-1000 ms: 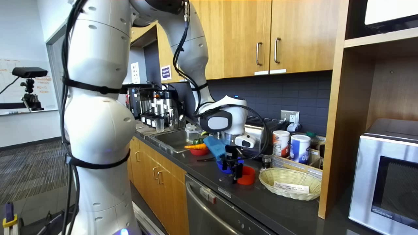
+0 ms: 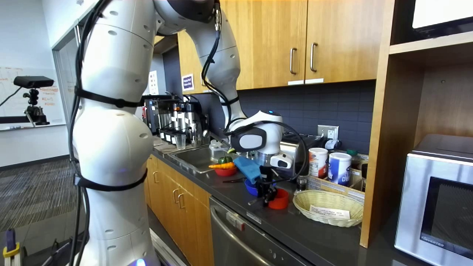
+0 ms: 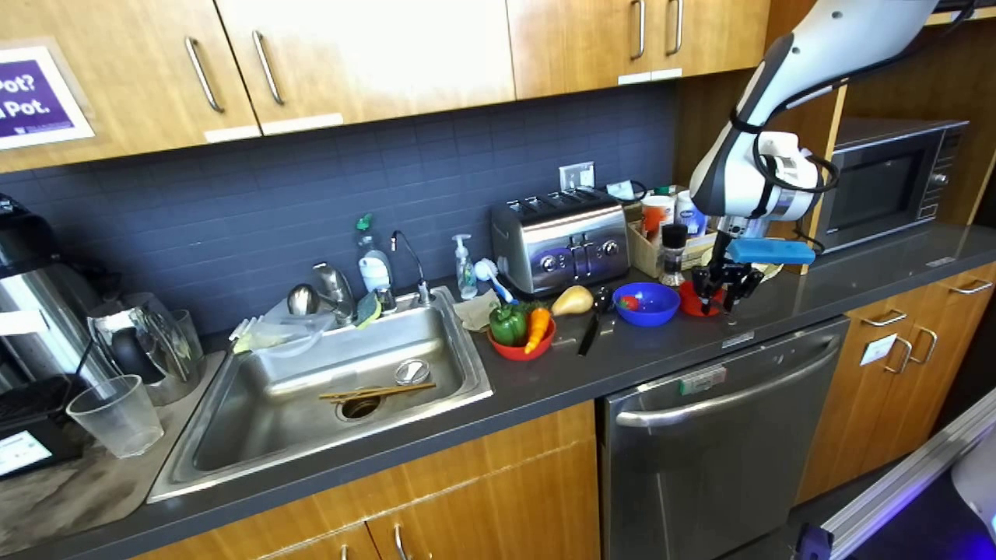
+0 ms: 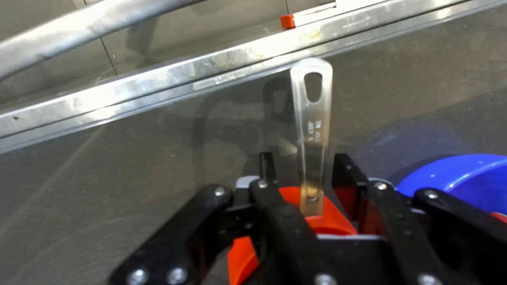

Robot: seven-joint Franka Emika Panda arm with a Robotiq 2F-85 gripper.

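Observation:
A metal measuring cup handle [image 4: 313,128], slotted at its end, sticks out from an orange-red bowl [image 4: 335,218] in the wrist view. My gripper is open around that handle. The handle runs between the black fingers, with a gap on either side. Exterior view 1 has the red bowl [image 2: 279,199] just right of my gripper [image 2: 266,199]. From the other side, the fingers partly cover the red bowl [image 3: 691,299]. The cup's body is hidden.
A blue bowl [image 3: 647,305] with a red item sits close beside the red one. A wicker basket [image 2: 328,207] stands farther right. Vegetables fill another red bowl [image 3: 519,350] near the sink [image 3: 327,411]. Close behind are a pepper grinder [image 3: 673,253] and a toaster [image 3: 560,244].
My arm and gripper have shifted slightly right and a little lower in exterior view 1, closer to the red bowl. The bowls and basket stay put.

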